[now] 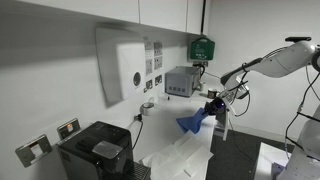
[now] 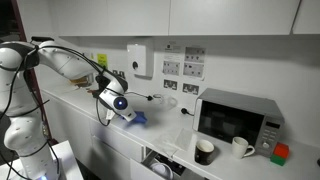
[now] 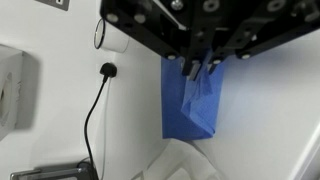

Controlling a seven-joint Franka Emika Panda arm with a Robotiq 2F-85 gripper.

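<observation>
A blue cloth (image 1: 190, 123) hangs from my gripper over the white counter. In the wrist view the blue cloth (image 3: 188, 113) is creased and folded right below the fingers. My gripper is shut, with a gathered fold of the cloth between its fingertips. From the side, the gripper (image 1: 211, 107) sits low over the cloth's far end, where the fabric rises toward it. In the other exterior view the arm hides part of the blue cloth (image 2: 138, 119).
White sheets (image 1: 180, 158) lie close to the cloth. Along the wall stand a white mug (image 3: 113, 38), a black plug with its cable (image 3: 108, 71) and a black appliance (image 1: 105, 150). A microwave (image 2: 238, 124) and mugs (image 2: 204, 151) occupy the counter's other end. An open drawer (image 2: 160, 168) juts out below.
</observation>
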